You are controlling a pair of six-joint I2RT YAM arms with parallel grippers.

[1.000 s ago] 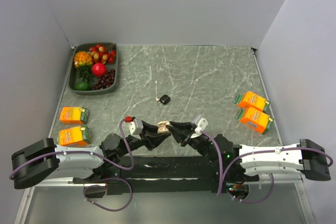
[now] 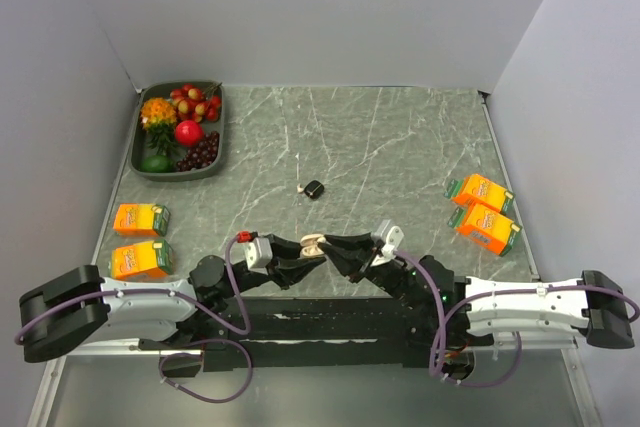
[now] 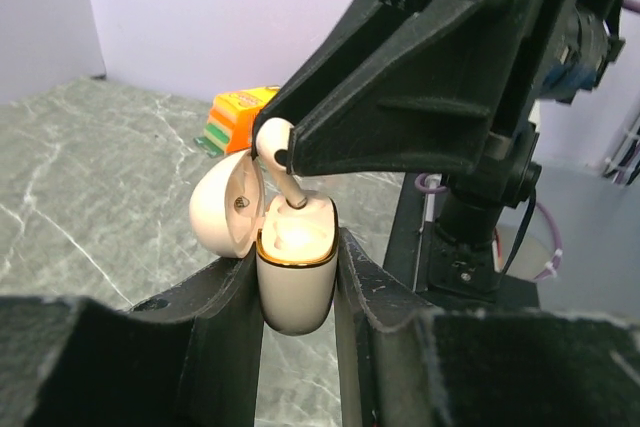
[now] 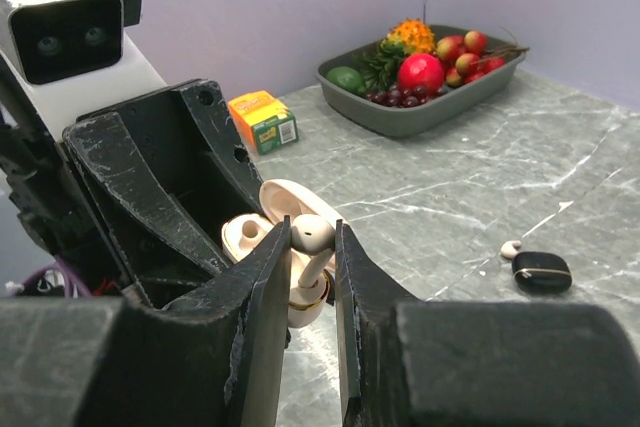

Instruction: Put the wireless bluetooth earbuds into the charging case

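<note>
A white charging case (image 3: 296, 292) with a gold rim and its lid (image 3: 228, 205) raised is clamped upright in my left gripper. One white earbud (image 4: 312, 235) has its round head between the fingertips of my right gripper, which look close to both its sides. Whether they press on it I cannot tell. In the left wrist view the earbud's stem slants down to the case's opening and seems to touch it; how deep it sits is unclear. In the right wrist view a rounded well (image 4: 246, 234) of the case shows beside the stem.
On the table lies a black case (image 2: 314, 189) with a small pale piece (image 4: 511, 248) beside it. A grey fruit basket (image 2: 180, 176) stands at the back left. Orange boxes sit at the left (image 2: 141, 219) and right (image 2: 486, 229). The middle of the table is mostly clear.
Both grippers stay together at the case. The right one has shifted and turned slightly, its wrist moving a little to the right; the left has barely moved.
</note>
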